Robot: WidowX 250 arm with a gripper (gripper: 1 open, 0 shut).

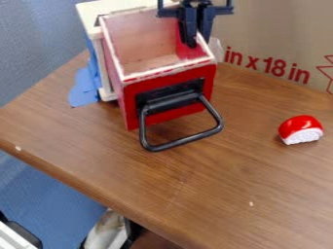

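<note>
A red box drawer (166, 86) with pink interior and black wire handle (182, 136) is out in front of a cream cabinet (92, 14) at the top centre. My black gripper (189, 27) is at the drawer's back right corner, its fingers partly inside; whether it is shut on the wall I cannot tell. A small red and white object (299, 129) lies on the wooden table (156, 195) to the right.
A cardboard panel (279, 49) stands behind at the right. Blue cloth or paper (81, 89) lies left of the cabinet. The front of the table is clear; its left edge drops away.
</note>
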